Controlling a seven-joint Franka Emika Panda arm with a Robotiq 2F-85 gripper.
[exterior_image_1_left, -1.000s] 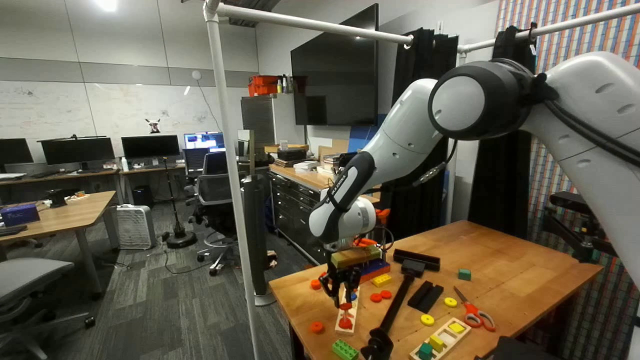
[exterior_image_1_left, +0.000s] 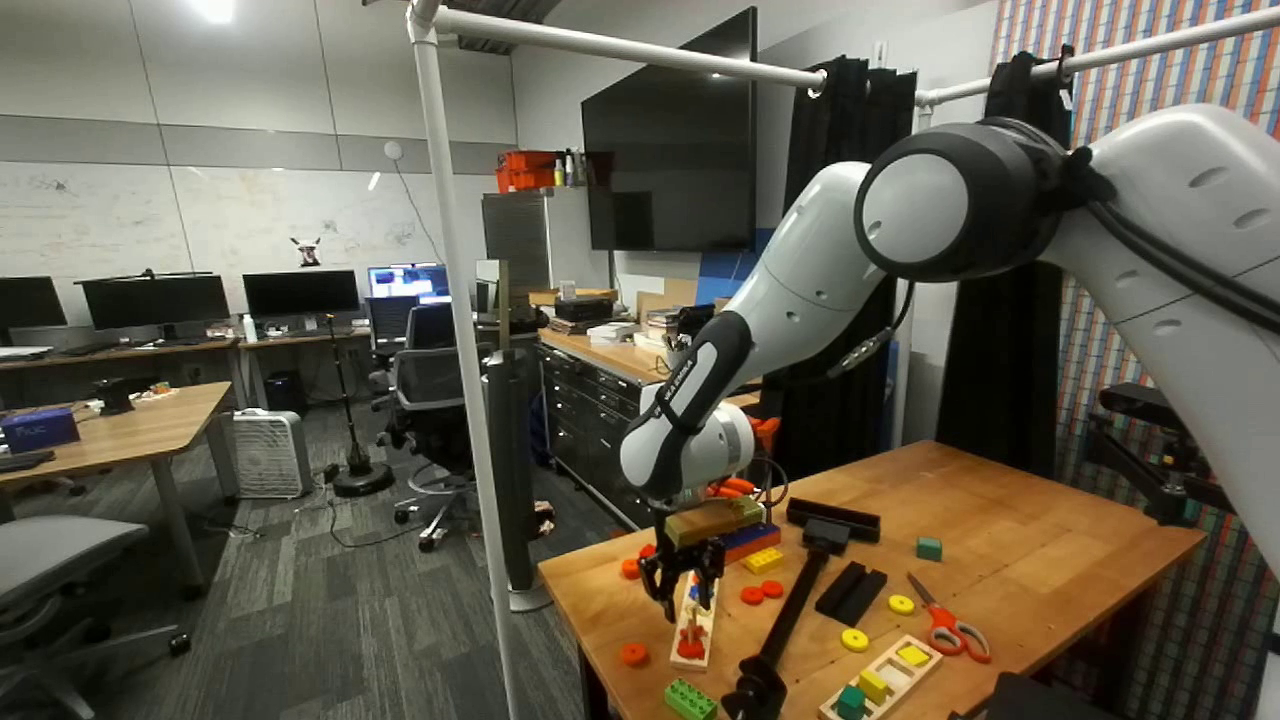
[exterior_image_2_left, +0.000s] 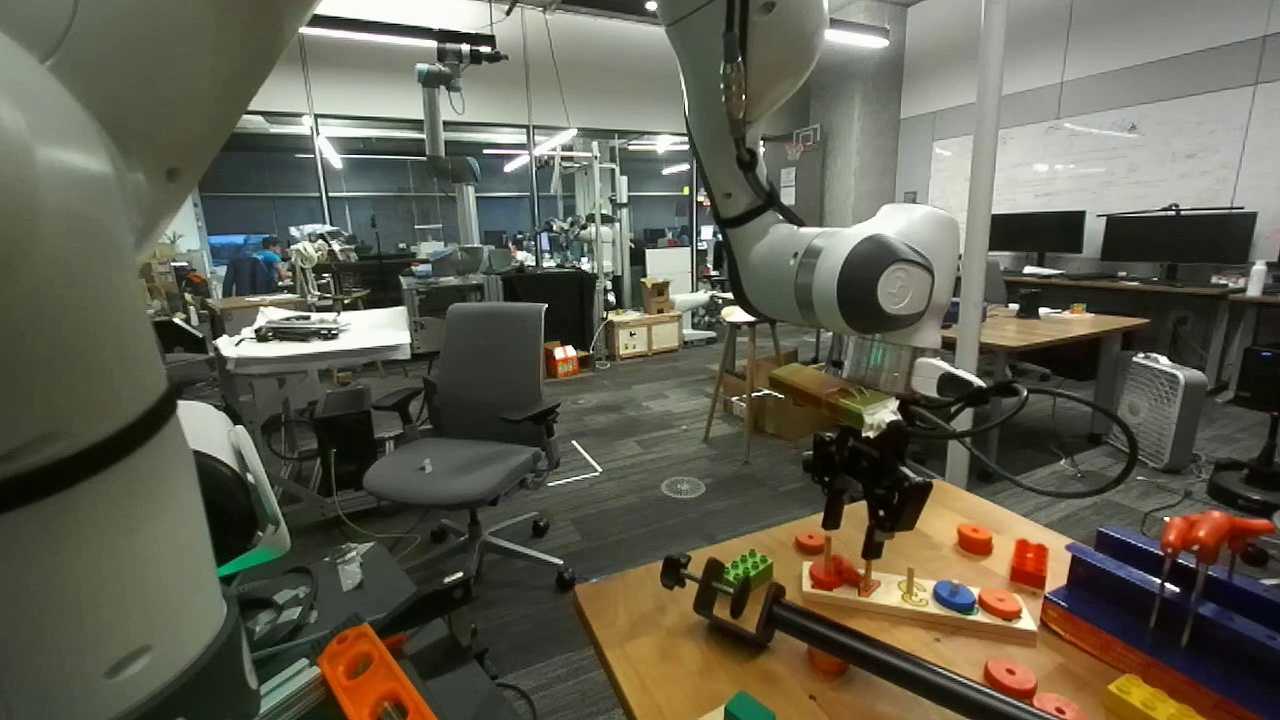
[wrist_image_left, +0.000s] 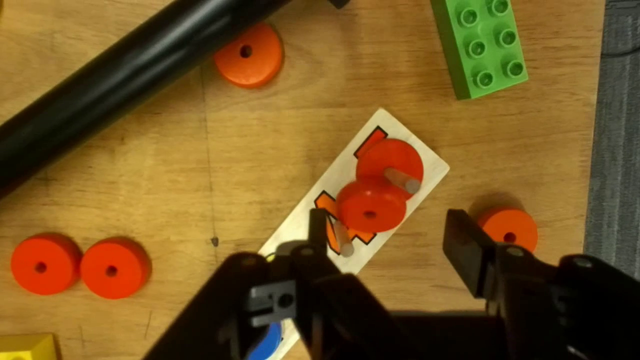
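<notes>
A narrow wooden peg board (wrist_image_left: 436, 168) lies on the table. One red disc (wrist_image_left: 384, 154) sits flat around the end peg (wrist_image_left: 405, 180) in the wrist view. A second red disc (wrist_image_left: 367, 209) rests against and partly over the first, off the pegs, its hole empty, beside the neighbouring peg (wrist_image_left: 343, 240). Over the board hangs my gripper (exterior_image_2_left: 853, 536), its fingers apart with nothing held between them. Farther along the board in exterior view 2 lie a blue disc (exterior_image_2_left: 955, 595) and an orange disc (exterior_image_2_left: 1000, 604).
A black clamp bar (wrist_image_left: 120, 90) crosses the table beside the board. Around it are a green block (wrist_image_left: 480, 45), loose orange discs (wrist_image_left: 510, 228) and a pair of red discs (wrist_image_left: 115, 268). A blue rack (exterior_image_2_left: 1152, 600) stands past the board's far end.
A red disc that was up between my fingers is now down on the board, leaning on the other disc. My fingers have come apart, and the arm has shifted only slightly.
</notes>
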